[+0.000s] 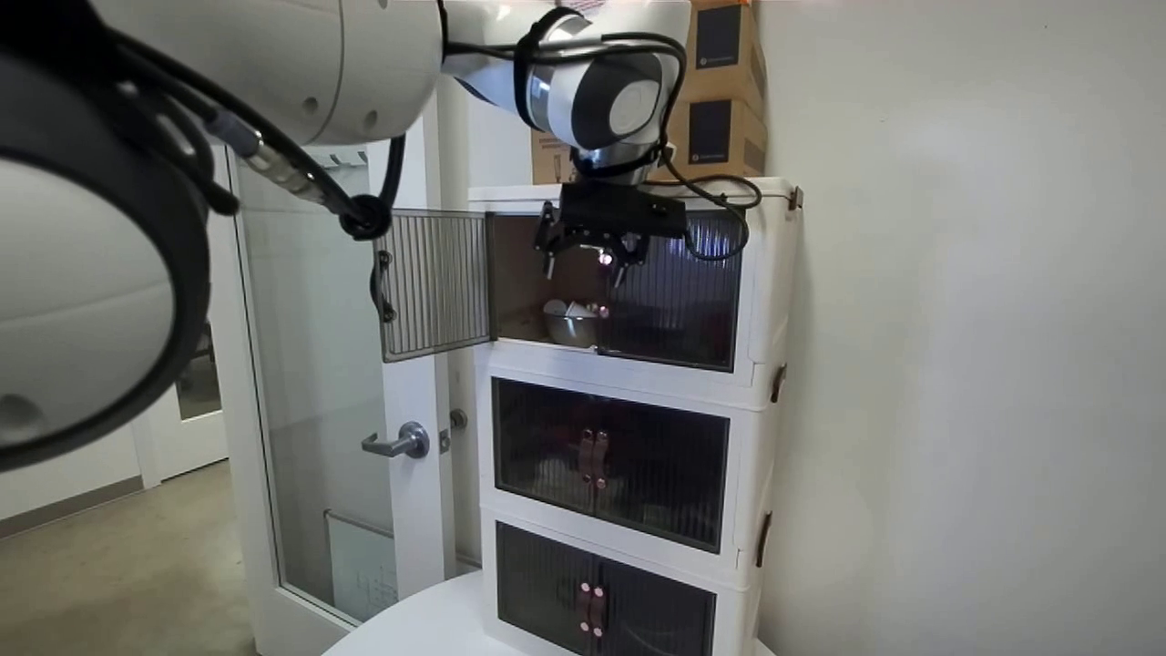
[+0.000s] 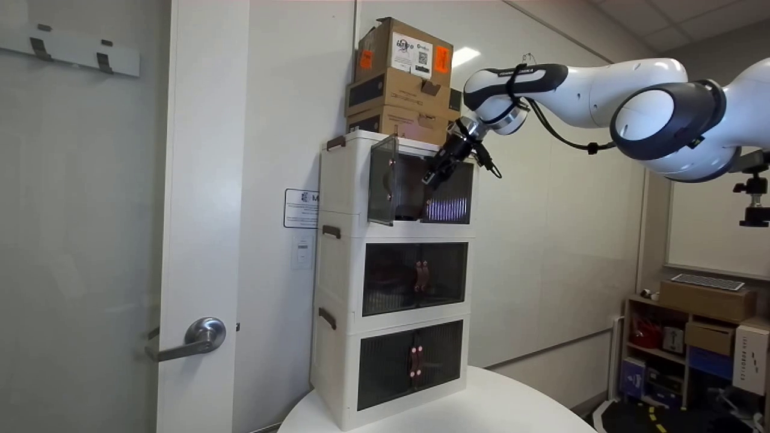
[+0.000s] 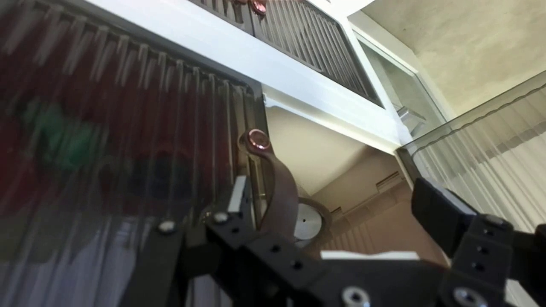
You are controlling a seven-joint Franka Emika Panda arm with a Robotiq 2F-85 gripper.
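In front of the top compartment of the white cabinet (image 1: 619, 363), my gripper (image 1: 585, 270) is open, with its fingers spread wide. The compartment's left door (image 1: 437, 286) stands swung outward, while its right door (image 1: 674, 301) is closed. In the wrist view, the right door's brown strap handle (image 3: 280, 186) shows beside one of my fingers (image 3: 238, 197); whether they touch I cannot tell. The other finger lies toward the opened door (image 3: 476, 138). A bowl (image 1: 570, 328) with white things in it sits inside the open half.
Cardboard boxes (image 2: 404, 90) are stacked on the cabinet. The middle doors (image 2: 415, 278) and bottom doors (image 2: 411, 364) are closed. Underneath is a white round table (image 2: 498, 404). To the left stands a glass door with a lever handle (image 1: 399, 441); free room lies in front of the cabinet.
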